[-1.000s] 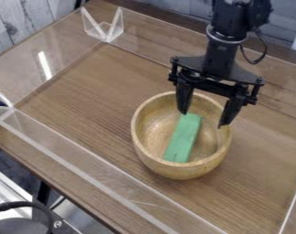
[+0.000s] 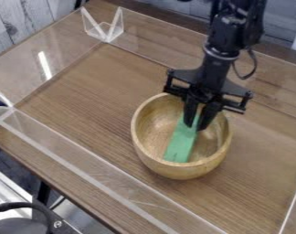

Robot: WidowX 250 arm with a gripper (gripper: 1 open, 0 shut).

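Observation:
A green bar-like object (image 2: 180,142) lies in a round tan wooden bowl (image 2: 154,154) on the wooden table. My black gripper (image 2: 192,118) reaches down from the top right into the bowl, its fingertips at the upper end of the green object. Whether it is closed on that object is too small to tell.
The table (image 2: 78,101) is mostly clear to the left and front. A clear plastic V-shaped piece (image 2: 104,26) stands at the back left. A dark rounded object (image 2: 23,222) sits at the bottom left edge.
My gripper has moved down into the bowl, and its fingers, earlier spread wide over the rim, have drawn closer together at the green object.

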